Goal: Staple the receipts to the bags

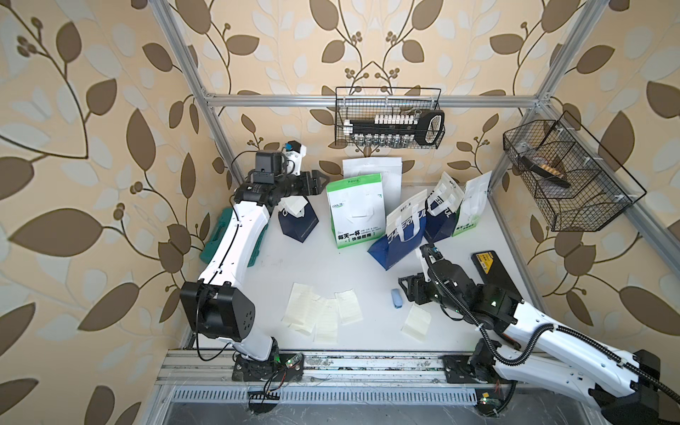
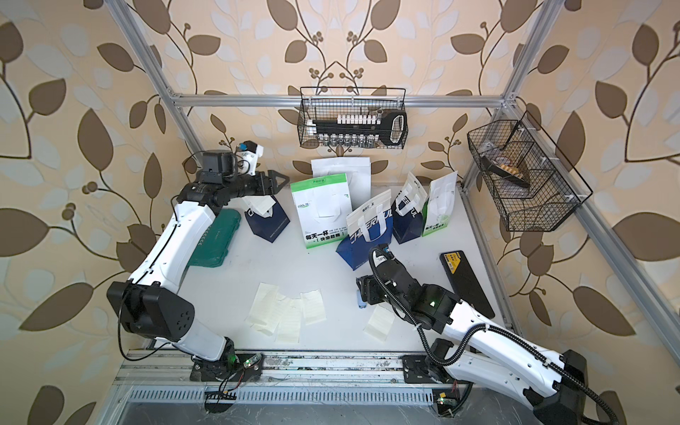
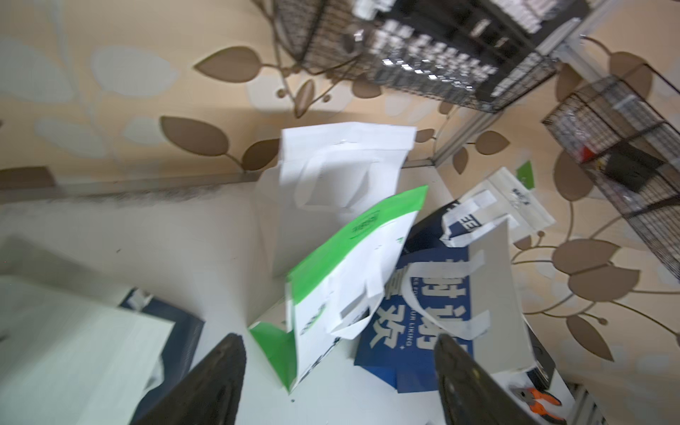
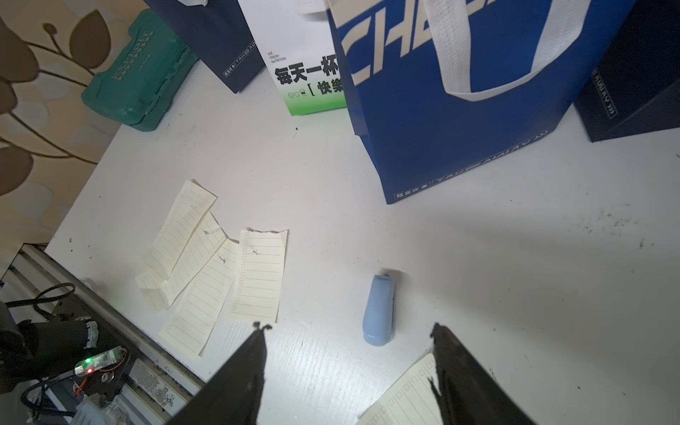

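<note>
My left gripper (image 1: 320, 182) hangs above the back left of the table, over the small navy bag (image 1: 299, 221), its fingers apart with nothing between them. In the left wrist view that bag lies beyond the left finger (image 3: 219, 375). A green-topped white bag (image 1: 356, 212) stands right of it, then a blue-and-cream bag (image 1: 396, 237). My right gripper is open and low over the table, behind a small blue stapler (image 4: 379, 311). Several lined receipts (image 4: 258, 272) lie at the front left, partly overlapping; a single receipt (image 4: 407, 396) lies by my right gripper.
A teal case (image 2: 214, 238) lies at the left edge, under the left arm. A black box with a yellow label (image 2: 467, 283) lies at right. Behind stand a plain white bag (image 1: 386, 171) and two smaller bags. Wire baskets (image 1: 388, 120) hang above. The table's middle is clear.
</note>
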